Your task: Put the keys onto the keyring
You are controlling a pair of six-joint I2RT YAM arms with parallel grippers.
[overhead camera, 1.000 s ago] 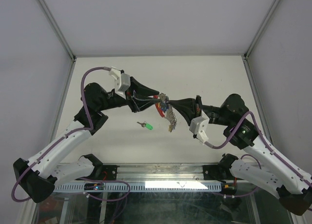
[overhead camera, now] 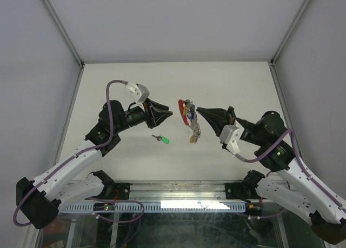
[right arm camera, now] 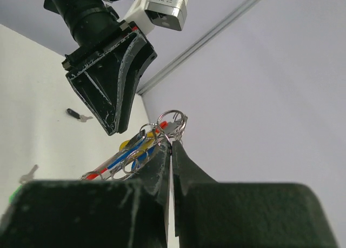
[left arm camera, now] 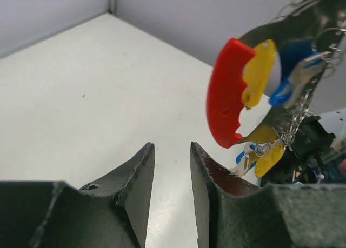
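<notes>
A keyring bunch (overhead camera: pixel 192 121) with red, yellow and blue key heads and several metal loops hangs from the tips of my right gripper (overhead camera: pixel 199 109). In the right wrist view the fingers are shut with a thin metal ring (right arm camera: pixel 167 117) running to their tips. My left gripper stands part open, a gap between its fingers and nothing in it; it is left of the bunch, apart from it. On the table lies a green-headed key (overhead camera: pixel 165 140). A black-headed key (right arm camera: pixel 73 113) also lies on the table, hidden from above.
White table (overhead camera: pixel 124 161) surrounds the loose keys, mostly bare. Grey walls (overhead camera: pixel 178 26) close the back and sides. A metal rail (overhead camera: pixel 162 187) runs along the front edge.
My left gripper has drawn back from the ring and lowered toward the table. The right gripper has shifted right with the bunch, which now swings and turns below its fingertips.
</notes>
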